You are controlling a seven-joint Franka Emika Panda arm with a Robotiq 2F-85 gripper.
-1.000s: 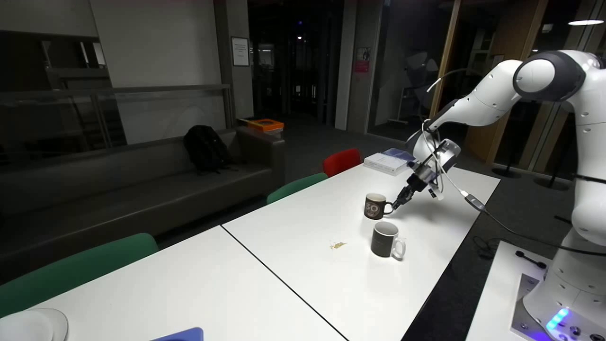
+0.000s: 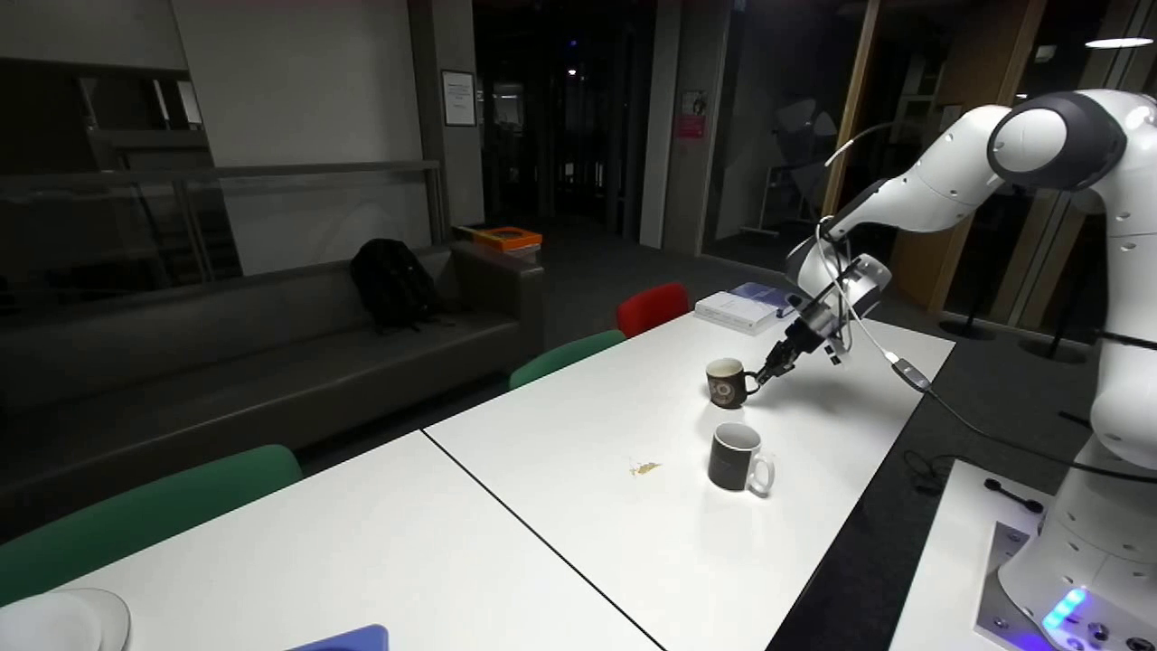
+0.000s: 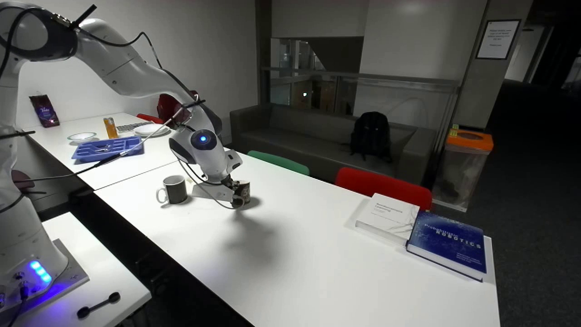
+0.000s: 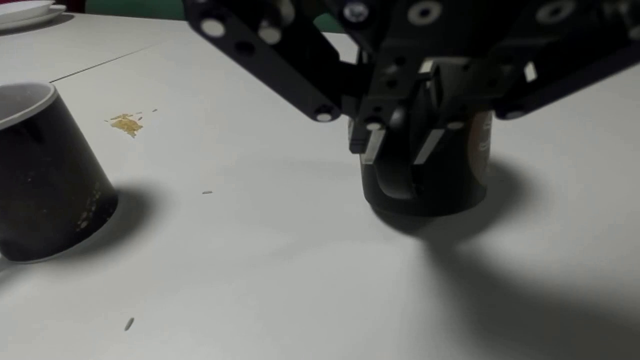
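Note:
A black mug with a round printed design [image 2: 726, 386] is toward the far part of the white table. My gripper [image 2: 761, 379] is shut on its handle, coming in from the right. From close up in the wrist view, the handle runs between the fingers of the gripper, with the dark body of the mug [image 4: 450, 189] behind them. Whether its base touches the table is hard to tell. Exterior view 2 shows the mug [image 3: 244, 191] partly hidden behind the gripper [image 3: 235, 188].
A dark grey mug with a white handle [image 2: 729, 463] stands nearby; crumbs [image 2: 645, 468] lie beside it. Two books [image 3: 387, 216] sit at one table end. A blue tray [image 3: 106, 148] and plates [image 3: 150, 130] are at the other. Much of the tabletop [image 3: 327, 261] is bare.
In exterior view 1 the printed mug and my gripper have shifted together slightly up and to the right, away from the grey mug. The grey mug has not moved.

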